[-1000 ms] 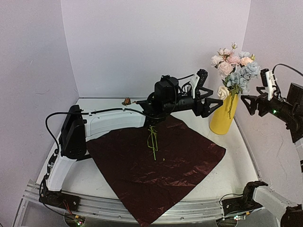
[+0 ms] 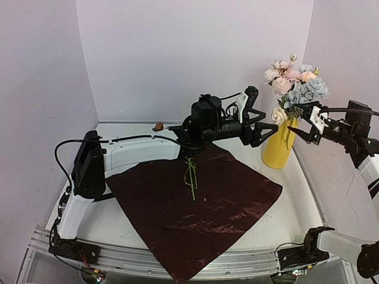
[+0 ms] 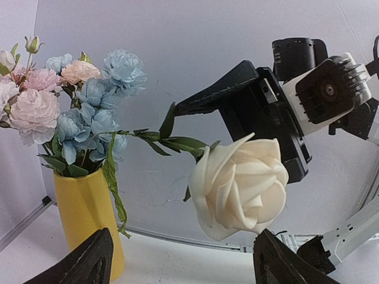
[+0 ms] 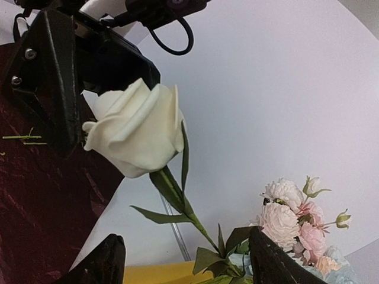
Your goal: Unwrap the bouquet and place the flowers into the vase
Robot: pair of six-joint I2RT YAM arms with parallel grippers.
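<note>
The yellow vase (image 2: pixel 277 148) stands at the right with a bunch of pink, peach and blue flowers (image 3: pixel 77 100) in it. A white rose (image 2: pixel 279 115) leans out sideways at the vase's mouth; its leafy stem (image 4: pixel 186 207) runs back into the bunch, where its end is hidden. Left of the rose, my left gripper (image 2: pixel 264 125) is open, nothing between its fingers. My right gripper (image 2: pixel 292 120) is open too, its fingers reaching around the leaves and stem near the rim. Green stems (image 2: pixel 191 177) lie on the dark cloth, their upper ends hidden beneath my left arm.
The dark red cloth (image 2: pixel 219 207) covers the middle of the white table (image 2: pixel 296 204). A small brown thing (image 2: pixel 158 126) lies at the back edge. Close to the right wall stands the vase, with bare table in front of it.
My right gripper has moved left from beside the vase to the rose's stem, and its tilt has changed. The left arm has barely shifted; vase and flowers look nearly unchanged.
</note>
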